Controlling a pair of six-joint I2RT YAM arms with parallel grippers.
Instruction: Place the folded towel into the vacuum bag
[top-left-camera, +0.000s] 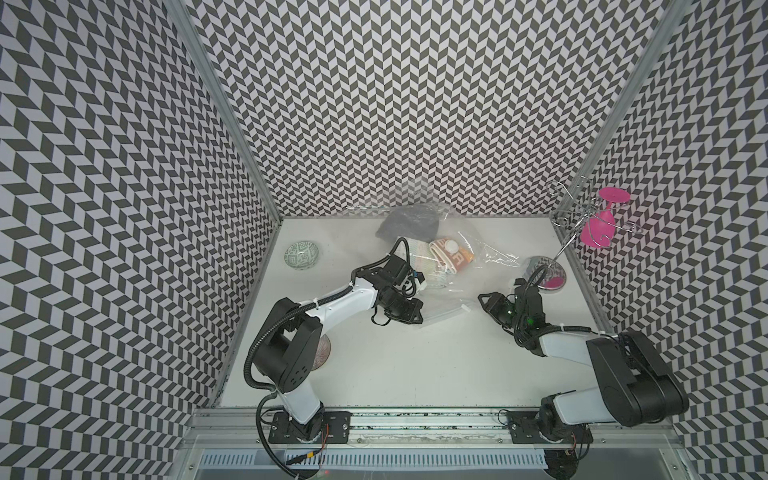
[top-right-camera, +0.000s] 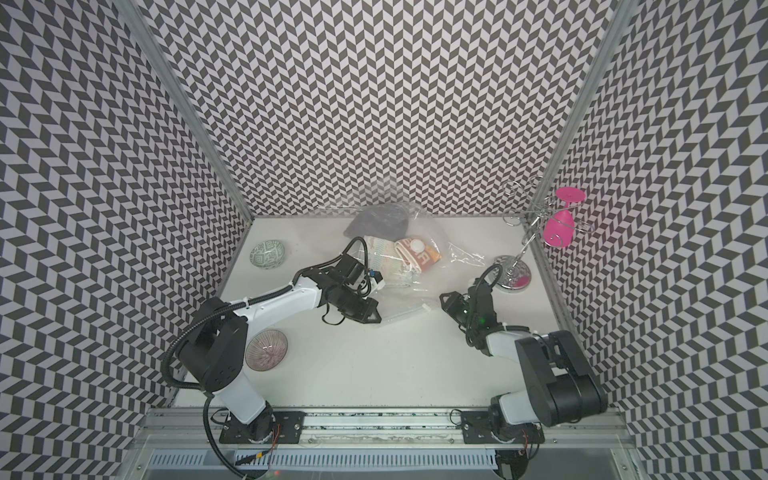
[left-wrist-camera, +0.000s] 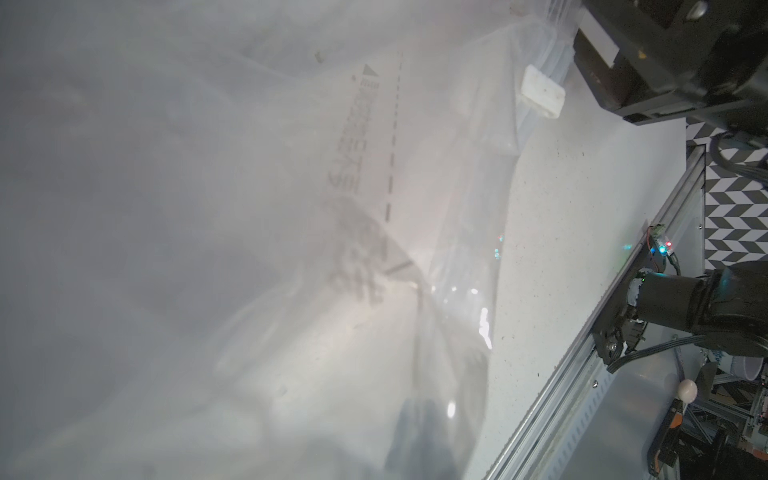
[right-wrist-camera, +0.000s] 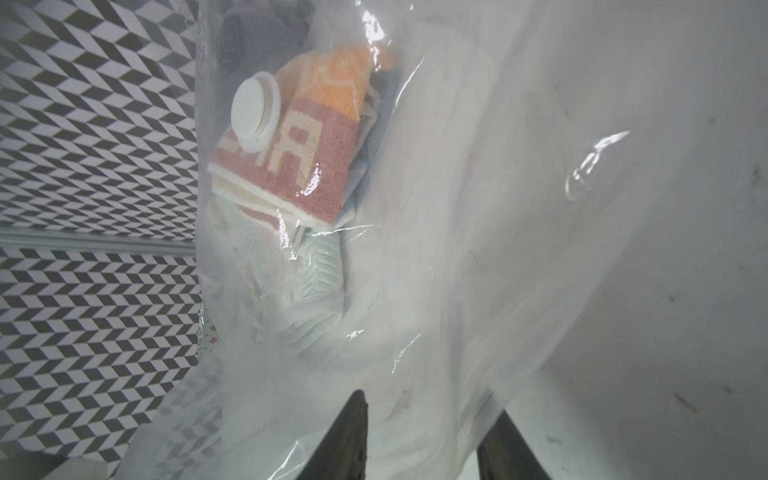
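The clear vacuum bag (top-left-camera: 502, 254) lies crumpled across the back middle, its white valve (right-wrist-camera: 249, 112) over an orange-and-cream folded towel (top-left-camera: 449, 257). A dark cloth (top-left-camera: 406, 224) lies behind the towel, under or in the plastic. My left gripper (top-left-camera: 413, 314) is shut at the bag's near edge, well left of the white slider (left-wrist-camera: 542, 92); whether film is between its fingers is hidden. My right gripper is open at the bag's right end, with clear film showing beyond and around its fingers.
A chrome stand (top-left-camera: 550, 272) with one pink glass (top-left-camera: 598, 228) stands at the right. A green patterned dish (top-left-camera: 301, 254) is at the back left, a pink dish (top-right-camera: 266, 350) at the front left. The front middle of the table is clear.
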